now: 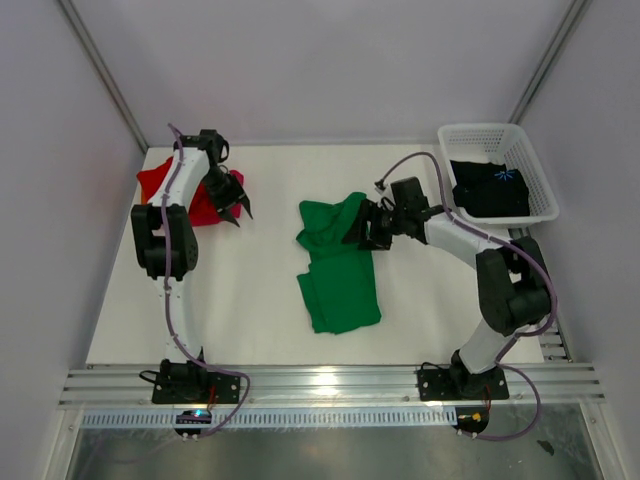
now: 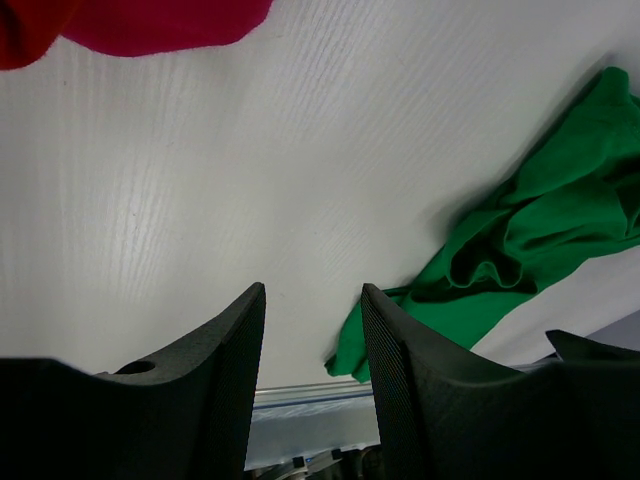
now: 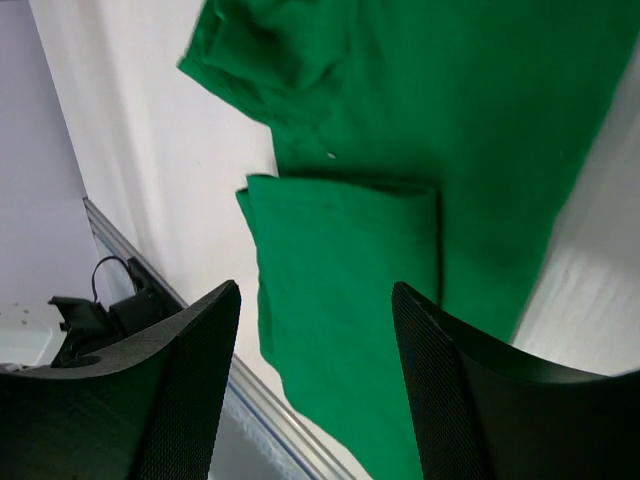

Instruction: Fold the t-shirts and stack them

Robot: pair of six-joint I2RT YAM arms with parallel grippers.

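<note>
A green t-shirt (image 1: 345, 285) lies partly folded in the middle of the table, its far end rumpled. In the right wrist view its cloth (image 3: 340, 230) spreads below my right gripper, which is open and empty over the shirt's right edge. Red cloth (image 1: 205, 208) lies at the table's far left, partly hidden by the left arm. Just in front of it hovers my left gripper (image 1: 241, 214), its fingers apart and nothing between them. From the left wrist, the red cloth (image 2: 170, 22) shows at the top left and the green shirt (image 2: 540, 220) at the right.
A white basket (image 1: 545, 195) holding a black folded garment (image 1: 490, 190) stands at the far right. Bare table (image 1: 265, 270) separates the red cloth from the green shirt. A metal rail (image 1: 330, 378) runs along the front edge.
</note>
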